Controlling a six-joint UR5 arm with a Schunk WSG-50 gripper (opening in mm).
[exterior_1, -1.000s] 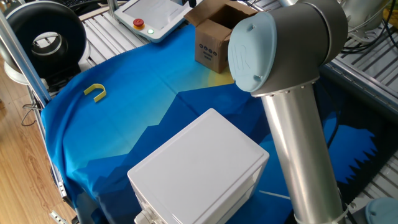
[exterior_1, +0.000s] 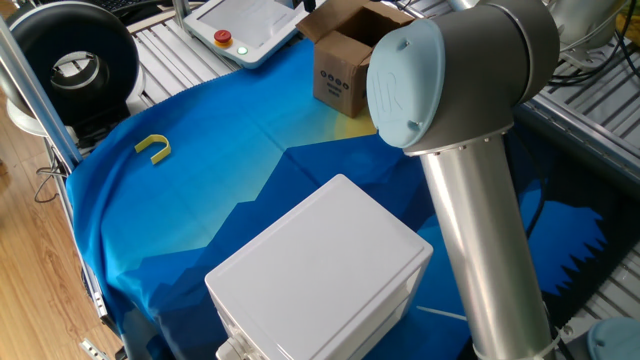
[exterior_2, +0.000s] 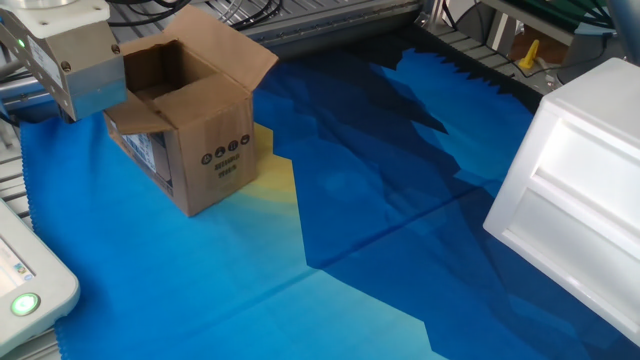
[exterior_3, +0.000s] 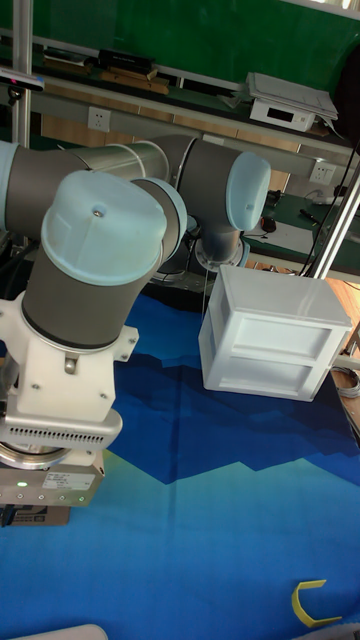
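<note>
A yellow hook-shaped piece (exterior_1: 154, 149) lies alone on the blue cloth; exterior view 3 has the same yellow piece (exterior_3: 307, 604) at its lower right. An open cardboard box (exterior_2: 214, 150) stands on the cloth with its flaps up, and its inside bottom is hidden. The white drawer cabinet (exterior_1: 320, 262) rests on the cloth, with two drawer fronts visible in exterior view 3 on the cabinet (exterior_3: 275, 347). My arm's wrist end hangs near the box in exterior view 2. No view shows the gripper's fingers.
A control tablet (exterior_1: 248, 28) with a red stop button sits at the table's back edge. A black round spool (exterior_1: 72, 70) stands at the left. My arm (exterior_1: 485, 230) spans the right side. Cloth between the hook and cabinet is clear.
</note>
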